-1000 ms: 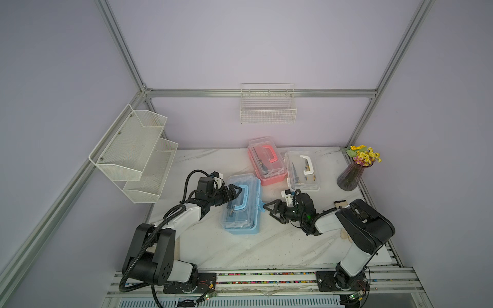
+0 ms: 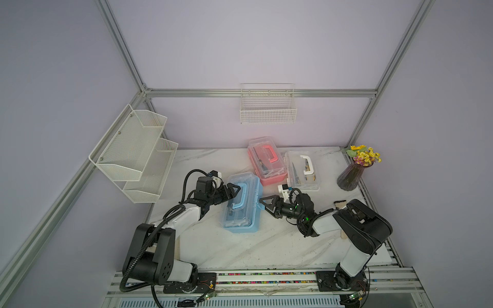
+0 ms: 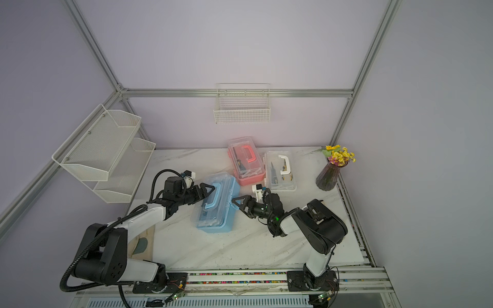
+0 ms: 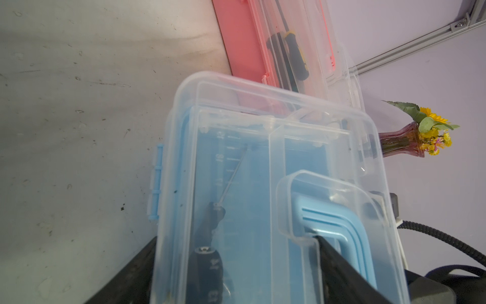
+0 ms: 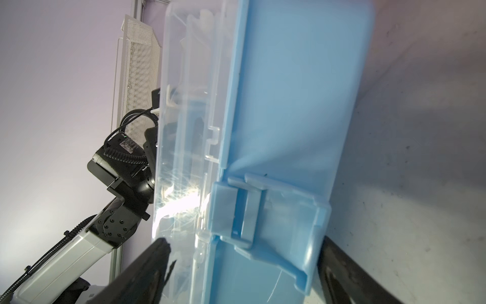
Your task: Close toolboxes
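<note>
The blue toolbox (image 2: pixel 241 219) lies mid-table, its clear lid lying over the blue base. My left gripper is shut on the toolbox, fingers to either side of part of the lid, near the blue handle (image 4: pixel 329 217). My right gripper is part open at the box's right side, around the blue latch (image 5: pixel 273 223), one finger touching or close behind it; whether the latch is fastened I cannot tell. Behind stand a pink toolbox (image 2: pixel 264 154) and a clear toolbox with white handle (image 2: pixel 296 179).
A vase of flowers (image 2: pixel 349 177) stands at the right edge. A white mesh shelf (image 2: pixel 128 148) hangs on the left wall, a wire basket (image 2: pixel 268 110) on the back wall. The table's front middle is clear.
My right gripper has moved slightly left and up toward the blue toolbox's latch. The blue box has shifted very slightly; the left gripper is nearly still.
</note>
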